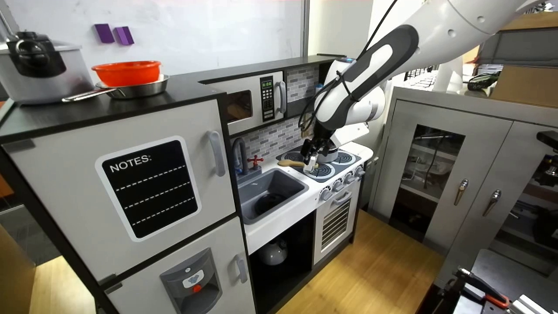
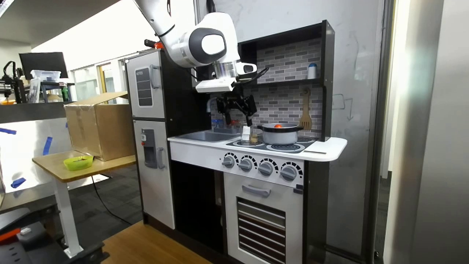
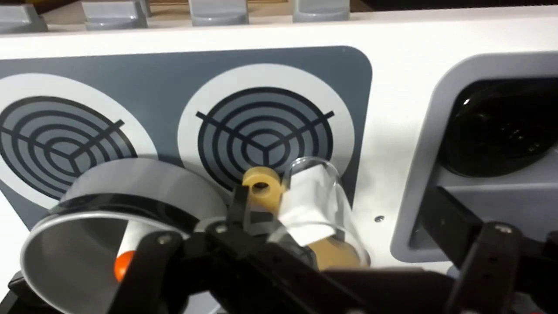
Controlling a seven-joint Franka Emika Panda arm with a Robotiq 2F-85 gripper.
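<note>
A clear glass (image 3: pixel 349 222) with white blocks (image 3: pixel 308 201) in it stands at the stovetop's corner nearest the sink. My gripper is open, its black fingers (image 3: pixel 239 206) wide apart on either side of the glass in the wrist view, with nothing gripped. From the second exterior view the gripper (image 2: pixel 238 120) hangs just above the glass (image 2: pixel 246 132). In the first exterior view it partly covers the glass (image 1: pixel 311 163). A wooden spoon (image 3: pixel 263 189) lies beside the glass, part of it hidden.
Close by on the stove stands a grey pot (image 2: pixel 280 136) holding a white, orange-ended item (image 3: pixel 124 264). The sink (image 1: pixel 274 191) has a black object in it. A backsplash (image 2: pixel 281 107) and shelf (image 2: pixel 285 82) rise behind. The front burner (image 3: pixel 265 131) is bare.
</note>
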